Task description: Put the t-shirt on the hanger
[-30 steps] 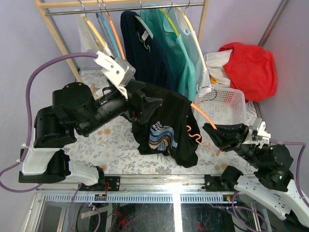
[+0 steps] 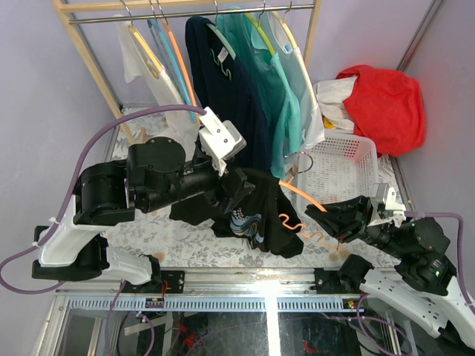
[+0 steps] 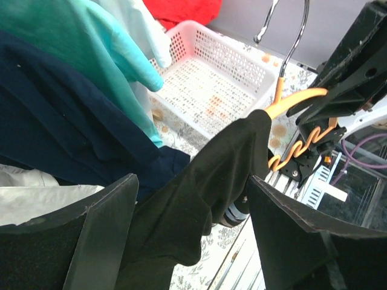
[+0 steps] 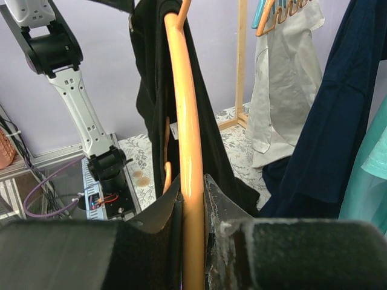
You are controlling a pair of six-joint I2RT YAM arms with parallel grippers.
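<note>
A black t-shirt (image 2: 260, 211) with a blue wave print hangs from an orange hanger (image 2: 304, 194), which runs into its neck area. My right gripper is shut on one arm of that hanger, and the metal hook (image 3: 293, 42) points up and away. Over the shirt's left part my left gripper stands open. In the left wrist view, black cloth (image 3: 199, 199) lies between and beyond its fingers, not pinched. How far the hanger's far arm reaches inside the shirt is hidden by cloth.
Behind, a rail (image 2: 200, 13) carries several hung garments, among them a navy shirt (image 2: 223, 89) and a teal one (image 2: 278, 96). A white basket (image 2: 338, 159) and red cloth (image 2: 386, 111) lie back right.
My left gripper has let go of the shirt and shifted slightly right over it. The shirt's left side has sunk and folded, hiding part of the print. The right gripper barely moved.
</note>
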